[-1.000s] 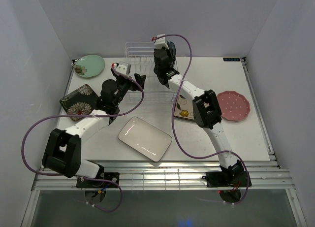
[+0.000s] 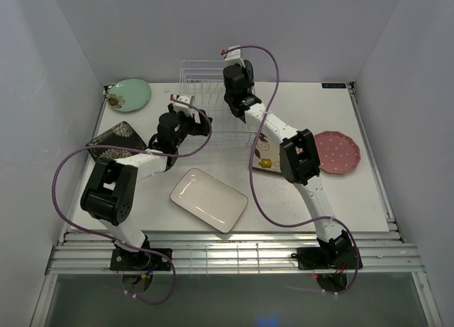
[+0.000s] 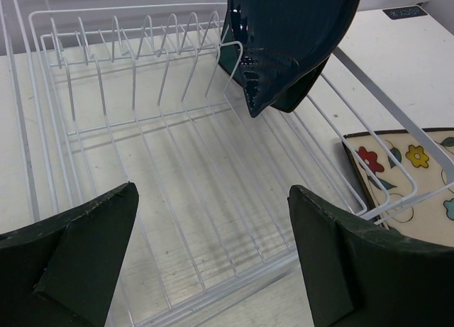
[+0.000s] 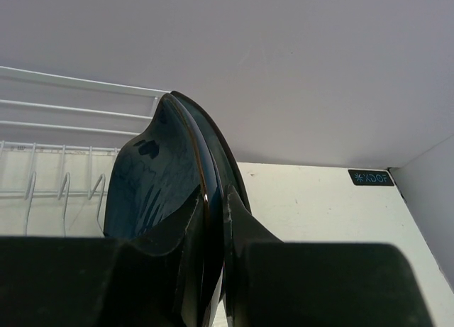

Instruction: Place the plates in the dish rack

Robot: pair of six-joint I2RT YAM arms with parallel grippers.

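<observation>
The white wire dish rack (image 2: 213, 135) stands at the back middle. A dark blue plate (image 3: 287, 36) is upright at the rack's right end, with another dark plate behind it. My right gripper is shut on the dark blue plate's edge. My left gripper is open over the rack's front left, nothing between its fingers. Other plates lie flat: green (image 2: 128, 95) back left, dark floral (image 2: 113, 137) left, white (image 2: 209, 199) in front, red dotted (image 2: 337, 152) right, and a cream floral one (image 2: 267, 155) beside the rack.
Light grey walls (image 2: 397, 128) bound the work surface at the back and sides. The rack's middle slots are empty. Bare table (image 2: 319, 107) shows at the back right, and a metal rail (image 2: 227, 245) runs along the front edge.
My left arm has shifted to the right over the rack's front. My right gripper has moved very slightly right and toward the back, still on the dark plate.
</observation>
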